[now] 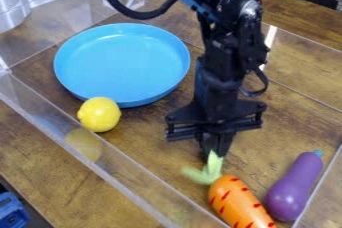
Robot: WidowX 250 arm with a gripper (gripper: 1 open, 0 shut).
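My gripper (214,150) hangs low in the middle of the view, its fingertips just above or at the green leaves of a toy carrot (238,201); whether they touch it I cannot tell. The fingers look close together, with nothing visible between them. The orange carrot lies at the bottom, partly under the gripper's tip, and a purple eggplant (295,185) lies to its right.
A blue plate (120,62) rests at the upper left, with a yellow lemon (98,114) below it. A clear plastic edge runs along the left and bottom. A pale object stands partly hidden behind the arm. The wooden surface is free at the upper right.
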